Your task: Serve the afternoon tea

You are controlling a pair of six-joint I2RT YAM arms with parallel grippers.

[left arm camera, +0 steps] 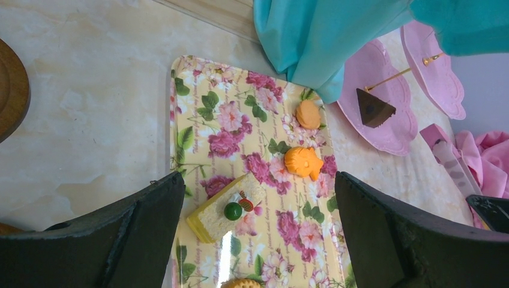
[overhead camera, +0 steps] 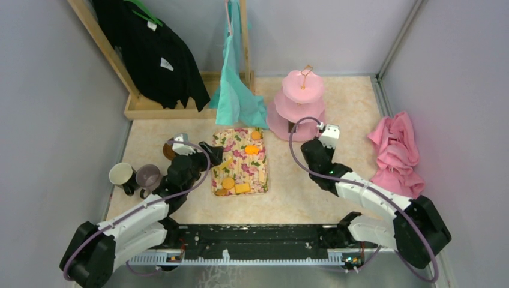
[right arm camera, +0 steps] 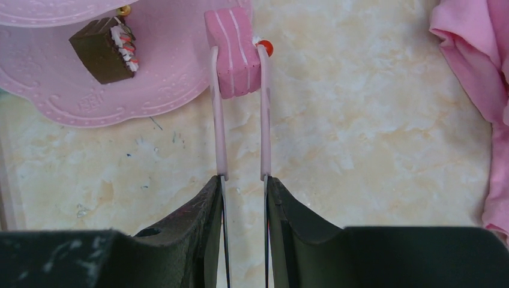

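In the right wrist view my right gripper is shut on a pair of pink tongs that hold a pink striped cake [right arm camera: 233, 27] at the edge of the bottom plate [right arm camera: 156, 90] of the pink tiered stand [overhead camera: 303, 85]. A chocolate cake slice [right arm camera: 99, 51] sits on that plate. My left gripper stands open over the floral tray [overhead camera: 240, 168]. In the left wrist view the tray holds a cake slice with green and red topping [left arm camera: 204, 222], an orange fish-shaped piece [left arm camera: 302, 161] and a small orange pastry [left arm camera: 308, 113].
A white mug [overhead camera: 122, 174] and a mauve cup [overhead camera: 148, 177] stand at the left, beside a wooden disc [left arm camera: 12, 90]. Teal cloth [overhead camera: 234, 96] hangs behind the tray. Pink cloth [overhead camera: 393, 150] lies at the right; the table between it and the stand is bare.
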